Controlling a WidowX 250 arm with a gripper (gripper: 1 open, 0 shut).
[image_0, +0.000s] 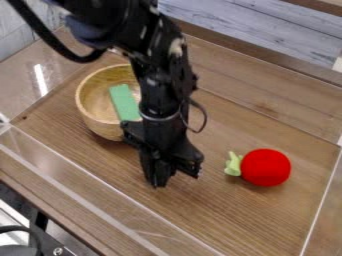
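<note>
My gripper (160, 170) is low over the bare wooden tabletop (214, 214), in front of a wooden bowl (94, 106) that it partly hides; its opening is hard to make out. A green block (123, 100) lies in the bowl. A red tomato-like object (266, 168) with a pale green top sits to the right of the gripper.
The table's back and right are mostly clear, with a pale plank wall behind. A dark cable and other dark items sit beyond the table's edge at the lower left.
</note>
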